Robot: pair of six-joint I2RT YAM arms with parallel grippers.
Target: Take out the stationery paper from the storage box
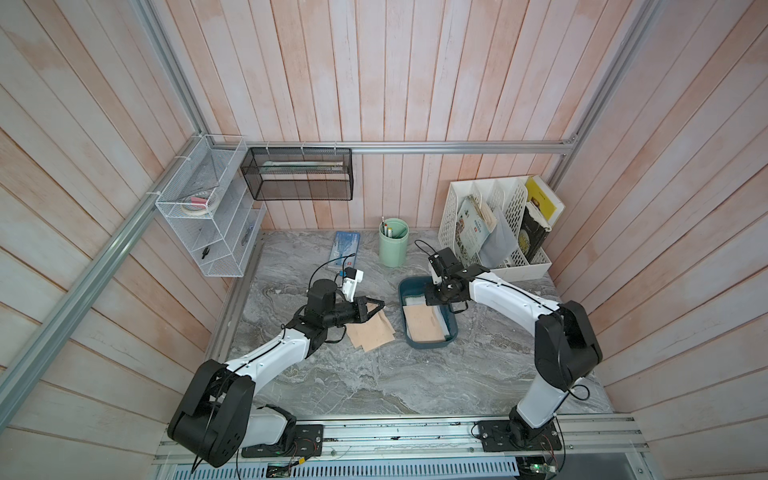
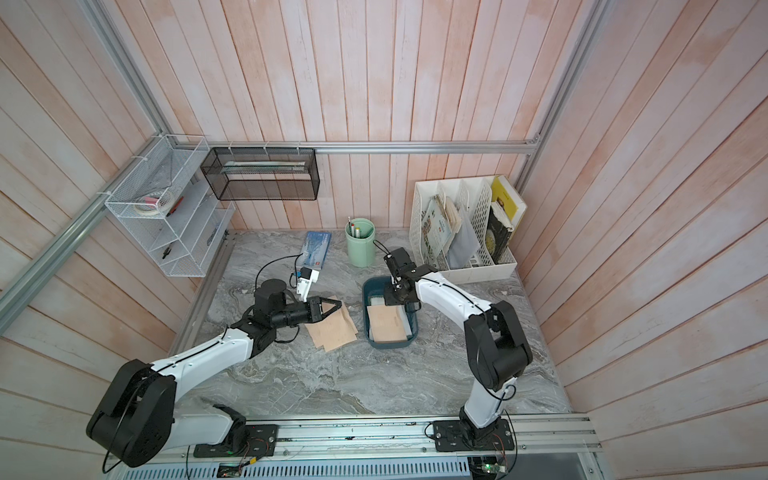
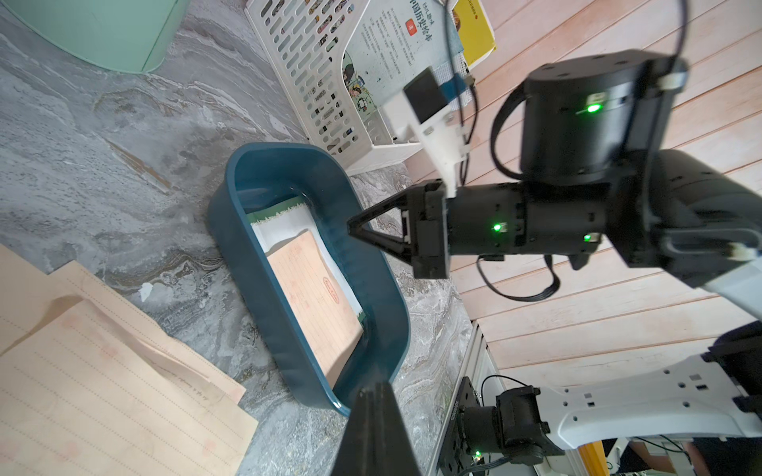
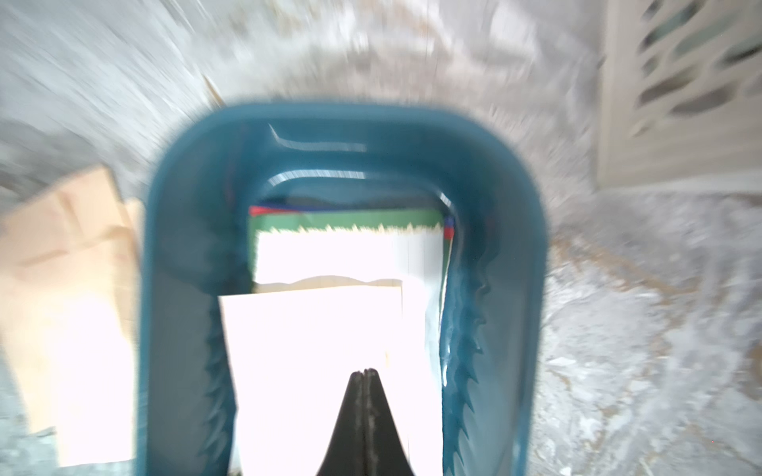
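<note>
The blue storage box (image 3: pixel 262 305) stands on the table. Inside it, a tan stationery sheet (image 3: pixel 313 297) lies over white paper with a green border (image 4: pixel 349 250). That tan sheet looks overexposed in the right wrist view. My right gripper is shut above the box, nothing between its fingers; the left wrist view shows its tips near the far-right rim, apart from the paper. More tan stationery sheets (image 3: pixel 119 388) lie spread on the table left of the box. Over them, my left gripper is shut and empty.
Behind the box are a green pen cup (image 1: pixel 393 245) and a white file rack (image 1: pixel 512 272) with books. A blue packet (image 1: pixel 345 244) lies at the back left. The tabletop in front of the box is bare.
</note>
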